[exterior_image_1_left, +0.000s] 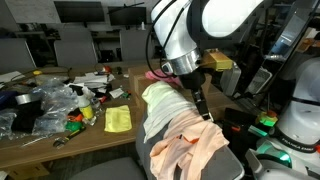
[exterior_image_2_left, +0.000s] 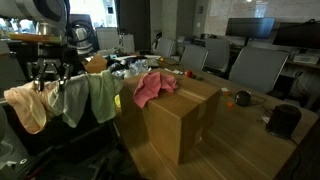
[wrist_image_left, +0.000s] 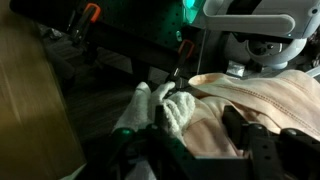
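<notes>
My gripper (exterior_image_1_left: 193, 104) is over the hanging cloths, its two fingers spread apart. A peach cloth (exterior_image_1_left: 188, 150) drapes just below it. Beside that, a pale whitish cloth (exterior_image_1_left: 160, 112) hangs over the same support. In the wrist view, the peach cloth (wrist_image_left: 262, 98) and a bunched whitish fold (wrist_image_left: 180, 108) lie at and between the dark fingertips. Whether the fingers touch the fabric is hard to tell. From the other side, the peach cloth (exterior_image_2_left: 28, 108) hangs under my gripper (exterior_image_2_left: 48, 84), next to a grey-green cloth (exterior_image_2_left: 92, 98).
A pink cloth (exterior_image_2_left: 153, 88) lies on a large brown box (exterior_image_2_left: 185, 115). On the wooden table are a yellow cloth (exterior_image_1_left: 118, 119) and a cluttered pile of plastic bags (exterior_image_1_left: 62, 98). Bare table shows near its front edge.
</notes>
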